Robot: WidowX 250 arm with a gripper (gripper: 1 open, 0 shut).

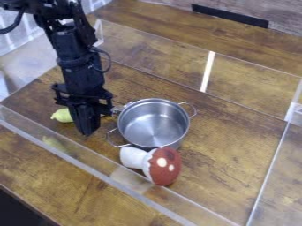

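The black robot arm reaches down from the upper left to its gripper point(84, 118), low over the wooden table at the left of a steel pot point(154, 122). The gripper looks dark and small here; whether its fingers are open or shut is hard to tell. A pale yellow-green object point(63, 115) lies beside and partly behind the gripper. In front of the pot lies a white and red object point(161, 166) on its side.
Clear panels border the wooden work surface point(236, 132) along the front and right. The table is free to the right of the pot and behind it. A pale strip point(207, 71) lies at the back.
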